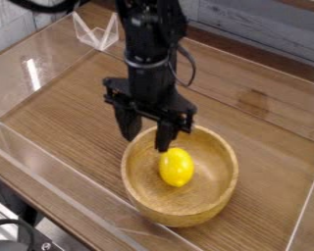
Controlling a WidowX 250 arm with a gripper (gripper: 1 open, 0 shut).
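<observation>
A yellow oval object (176, 167) rests inside a shallow tan bowl (215, 201) at the lower middle of the camera view. My black gripper (145, 127) hangs over the upper left part of the bowl, behind and above the yellow object and apart from it. The gripper is open, with nothing visible between its dark fingers.
The wooden table (55, 137) is clear left and right of the bowl. A small clear plastic stand (97, 29) stands at the upper left. A black cable lies at the bottom left corner.
</observation>
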